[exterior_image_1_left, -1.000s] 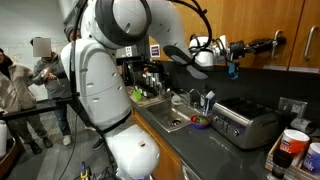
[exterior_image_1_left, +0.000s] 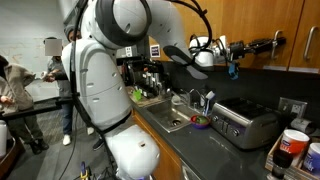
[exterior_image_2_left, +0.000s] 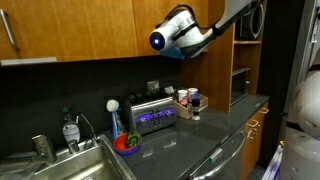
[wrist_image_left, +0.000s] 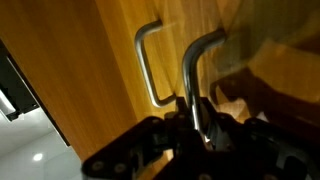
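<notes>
Raised to the wooden upper cabinet (exterior_image_1_left: 262, 16), the arm has its gripper (exterior_image_1_left: 278, 42) at a metal door handle. From the wrist view, that curved bar handle (wrist_image_left: 190, 72) runs down between the fingers of my gripper, which is shut on it. A second bar handle (wrist_image_left: 146, 66) lies beside it, on the neighbouring door, untouched. The doors look closed in exterior view 1. In exterior view 2 the wrist of the arm (exterior_image_2_left: 184, 32) is up against the cabinet front, and the fingertips cannot be made out.
Below, the dark counter (exterior_image_1_left: 215, 150) has a silver toaster (exterior_image_1_left: 243, 120), a red bowl (exterior_image_1_left: 200, 122) and a sink (exterior_image_1_left: 172, 118). Cups stand in a wooden box (exterior_image_2_left: 200, 103). The counter's front part is clear. People stand far off at the left.
</notes>
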